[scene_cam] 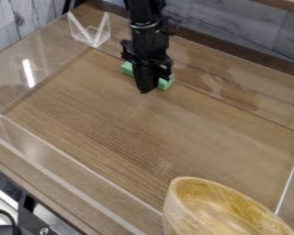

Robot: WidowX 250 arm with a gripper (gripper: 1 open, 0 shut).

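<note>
The black gripper [144,77] hangs over the back middle of the wooden table, pointing down. A bright green object [162,81] lies right behind and around its fingertips, partly hidden by them. Whether the fingers are closed on it or apart is too small to tell.
A large yellow container [223,213] stands at the front right. A clear plastic item [91,29] sits at the back left corner. The middle and left of the wooden tabletop [125,147] are bare. A grey wall runs along the back.
</note>
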